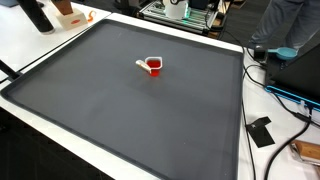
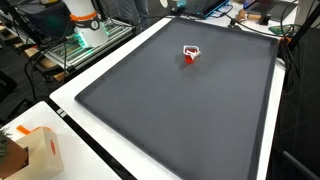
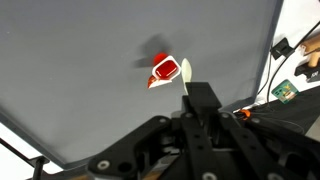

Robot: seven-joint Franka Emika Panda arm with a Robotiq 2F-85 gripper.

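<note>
A small red cup-like piece with a white rim [image 1: 153, 65] rests on the dark grey board, toward its far side in exterior view 1. Beside it lies a short pale stick [image 1: 143, 67]. In exterior view 2 the red and white piece [image 2: 191, 54] appears near the top of the board. From the wrist, the red piece [image 3: 165, 69] is left of and beyond my gripper, with a pale strip [image 3: 186, 72] just past the fingertips. My dark fingers look shut; what sits between them is not clear. The gripper cannot be made out in either exterior view.
The grey board [image 1: 120, 100] is mostly bare, with wide free room around the red piece. Cables and a small black item [image 1: 260, 131] lie off its right side. An orange and white object [image 2: 42, 153] stands outside the board.
</note>
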